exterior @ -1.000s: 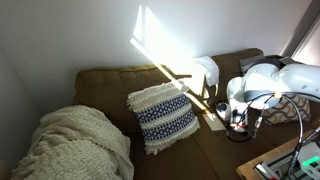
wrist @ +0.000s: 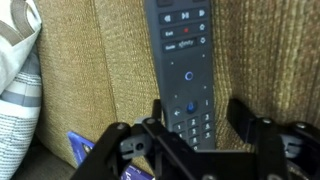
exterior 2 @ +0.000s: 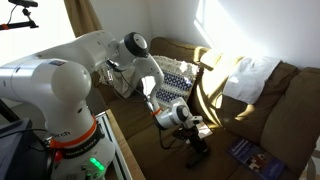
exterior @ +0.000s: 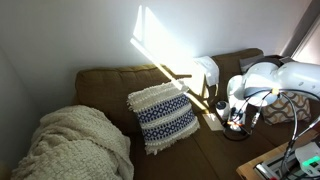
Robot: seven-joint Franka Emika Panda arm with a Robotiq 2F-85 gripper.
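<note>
A dark grey remote control with several buttons lies lengthwise on the brown couch fabric in the wrist view. My gripper is over its lower part, with one finger on each side. The left fingertip is close to the remote's edge; whether it touches cannot be told. Between the right fingertip and the remote some fabric shows, so the fingers are open around it, not closed on it. In exterior view 2 the gripper is low over the seat, and the remote cannot be made out there.
A blue, printed flat item lies on the seat beside the gripper. White cloth hangs over the backrest. A blue-and-white pillow and a cream blanket rest farther along the couch; open seat lies between pillow and arm.
The arm's end by the couch has shifted only slightly over the last second. Pillow, blanket and cloth look unmoved.
</note>
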